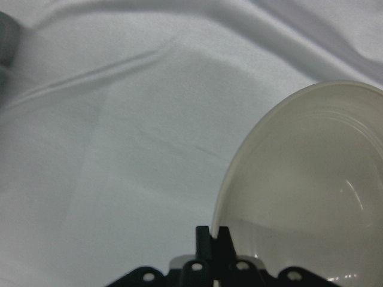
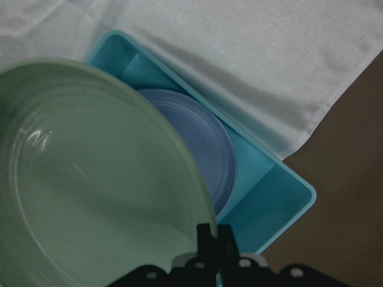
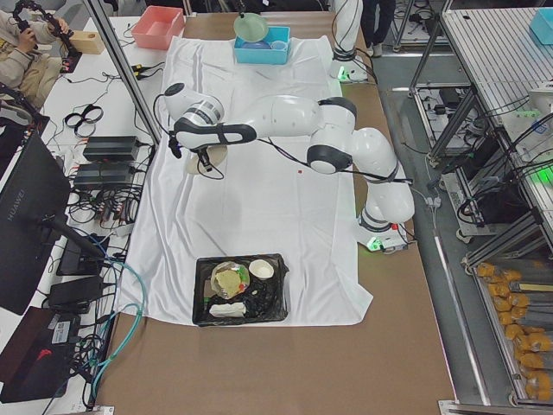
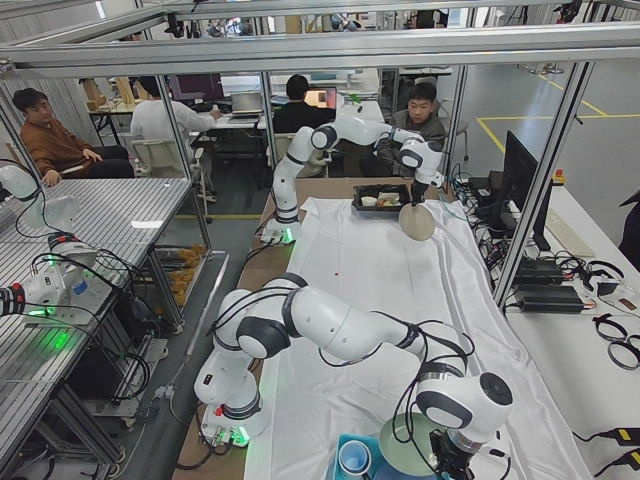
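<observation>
My left gripper is shut on the rim of a cream plate (image 1: 305, 179), held over the white cloth; in the camera right view this plate (image 4: 416, 224) hangs beside a black tray (image 4: 369, 200). My right gripper is shut on the rim of a green plate (image 2: 102, 167), held over a light blue bin (image 2: 269, 197) with a blue round dish (image 2: 209, 143) inside.
The black tray (image 3: 207, 294) holds a plate of food, a white bowl and a white item at the near end. The middle cloth (image 3: 259, 199) is mostly clear. A pink bin (image 3: 159, 27) stands on the side table, among cables and devices.
</observation>
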